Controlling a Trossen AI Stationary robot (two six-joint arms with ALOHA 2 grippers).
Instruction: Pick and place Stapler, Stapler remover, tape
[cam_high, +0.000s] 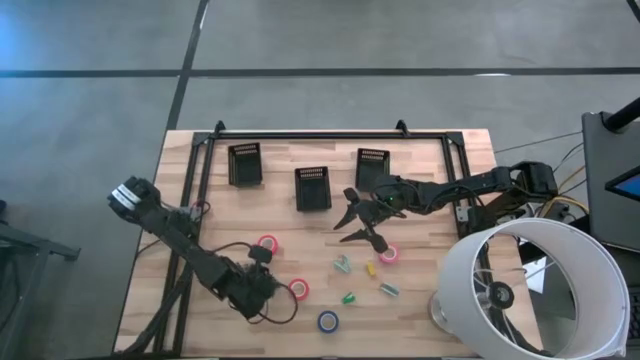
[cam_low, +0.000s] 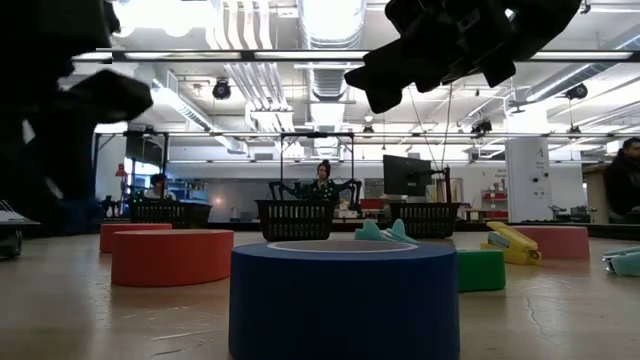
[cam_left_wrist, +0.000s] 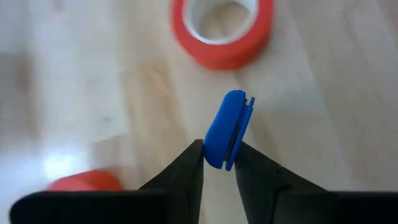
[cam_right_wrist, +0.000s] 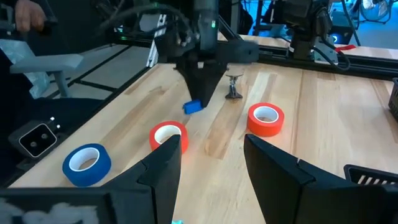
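A small blue stapler is pinched between the fingertips of my left gripper, which is shut on it; the right wrist view shows the stapler (cam_right_wrist: 193, 107) raised off the wood. My right gripper stands open over the right part of the table, its fingers wide apart and empty. Red tape rolls lie near the left arm, one closer (cam_right_wrist: 168, 135) and one farther (cam_right_wrist: 266, 119). A blue tape roll (cam_high: 328, 321) rests near the front edge. A teal piece (cam_high: 342, 264) and a yellow stapler (cam_high: 370, 269) lie right of centre.
Black baskets stand along the back: left (cam_high: 245, 164), middle (cam_high: 313, 189) and right (cam_high: 372, 166). A green piece (cam_high: 348, 298), a teal stapler (cam_high: 389, 290) and a pink roll (cam_high: 389, 255) lie at front right. A white lampshade (cam_high: 540, 285) covers the right front corner.
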